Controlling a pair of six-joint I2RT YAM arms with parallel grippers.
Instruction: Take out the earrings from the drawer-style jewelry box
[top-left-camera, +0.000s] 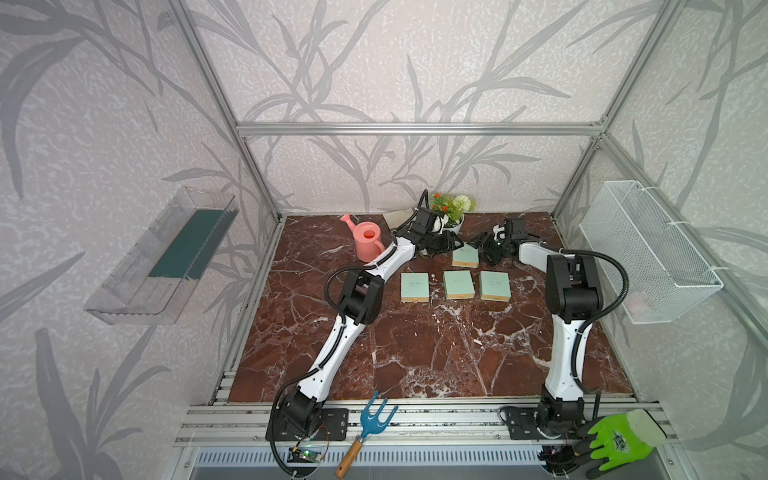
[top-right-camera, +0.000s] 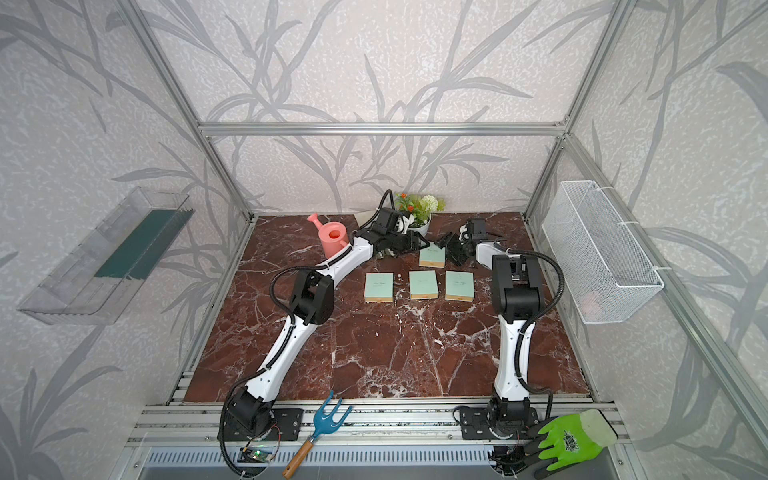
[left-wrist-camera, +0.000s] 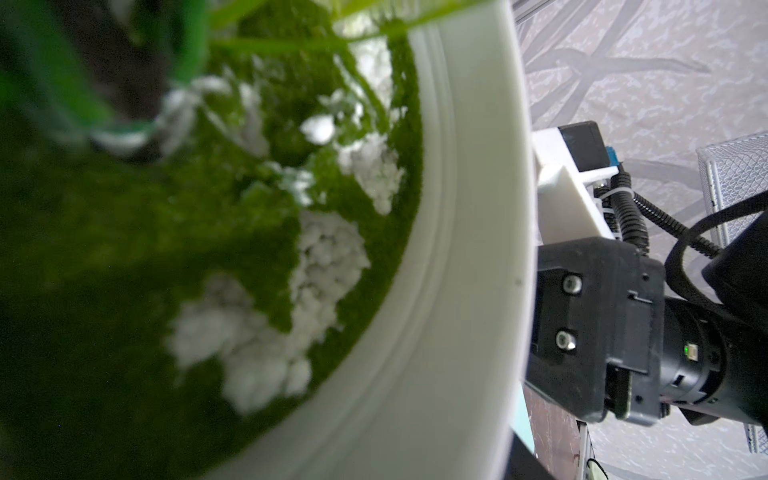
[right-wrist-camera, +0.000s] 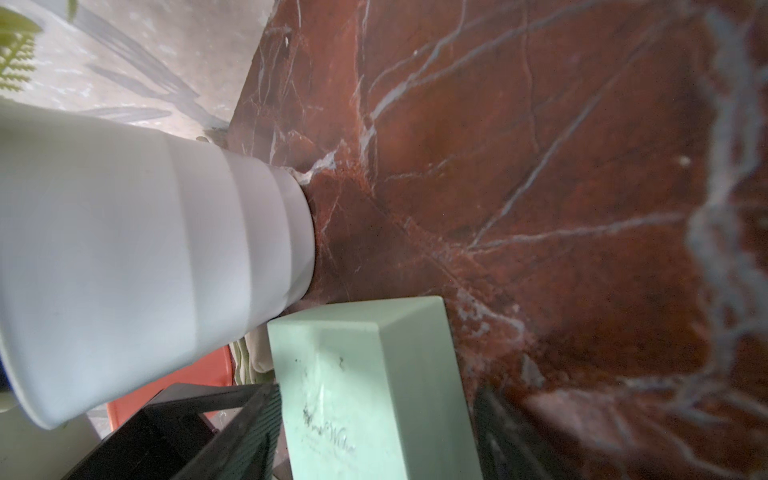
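Note:
A mint-green jewelry box (top-left-camera: 465, 256) with a tan lower front stands behind a row of similar boxes. In the right wrist view, the jewelry box (right-wrist-camera: 344, 400) shows between the parted fingers of my right gripper. Whether either finger touches it is unclear. From above, the right gripper (top-left-camera: 478, 245) is at the box's right rear side, and the left gripper (top-left-camera: 454, 241) at its left rear side. The white pot (left-wrist-camera: 472, 240) and its mossy filling cover most of the left wrist view and hide the left fingers. No earrings are visible.
Three more mint boxes, left (top-left-camera: 414, 286), middle (top-left-camera: 459, 285) and right (top-left-camera: 495, 285), stand in front. The flower pot (right-wrist-camera: 136, 248) is close behind the jewelry box. A pink watering can (top-left-camera: 368, 241) stands left. The front table is otherwise clear.

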